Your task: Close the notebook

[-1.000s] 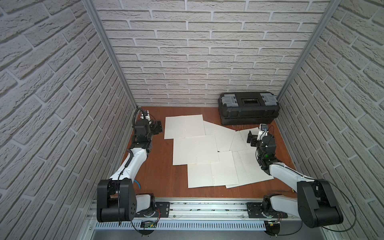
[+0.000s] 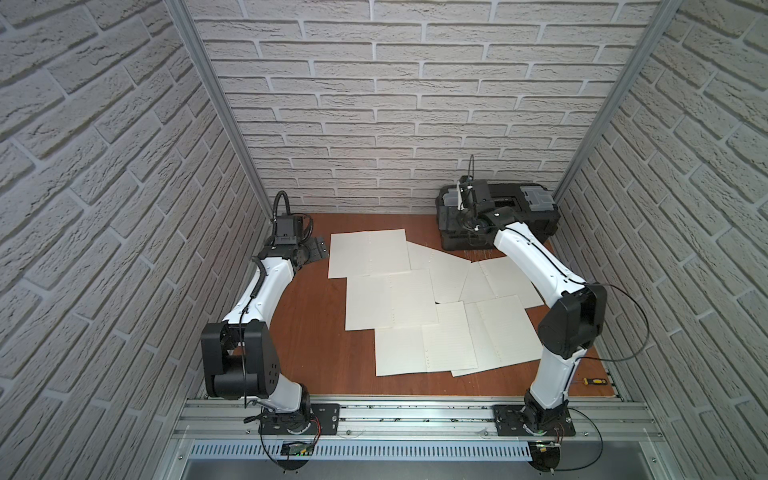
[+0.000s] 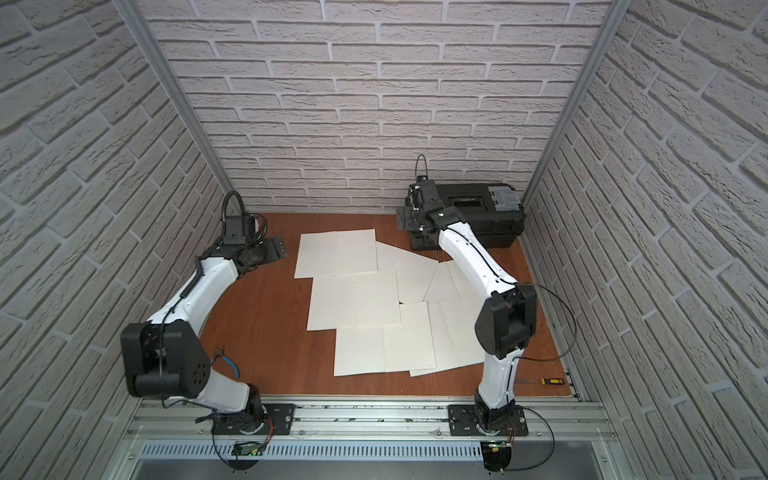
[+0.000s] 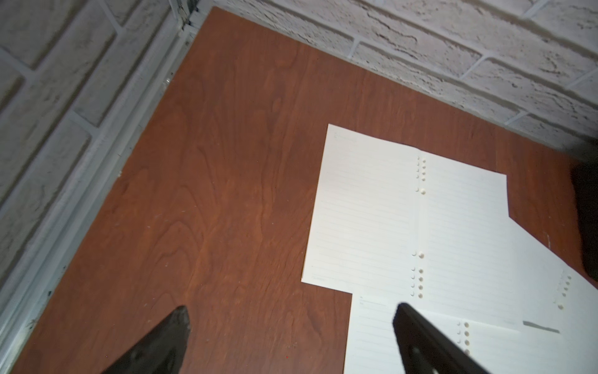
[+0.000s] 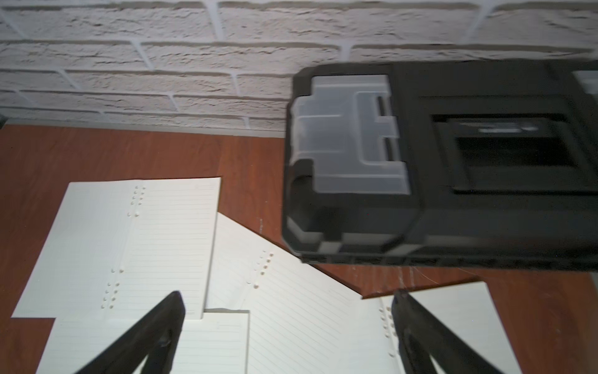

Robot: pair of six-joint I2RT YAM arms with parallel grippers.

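Several open notebooks with white, ruled pages lie flat and overlapping on the brown table. The back-left notebook [image 2: 368,253] is spread wide, its ring holes showing down the middle in both wrist views. A middle notebook [image 2: 390,300] laps over its neighbours, and a front notebook [image 3: 384,344] and right-hand notebook [image 2: 502,336] lie closer to the robot. My left gripper is open, raised just left of the back-left notebook. High by the toolbox, my right gripper also stands open. Nothing is between either pair of fingers.
A black toolbox [image 5: 348,218] stands at the back right, close to the right gripper. Blue-handled pliers [image 3: 228,364] lie front left, a yellow screwdriver [image 3: 552,381] front right. The table's left side [image 4: 236,187] is mostly bare; brick walls enclose the space.
My right arm has swung up, back and to the left, from over the right-hand notebooks to beside the toolbox. The left arm has shifted slightly. The notebooks have not moved.
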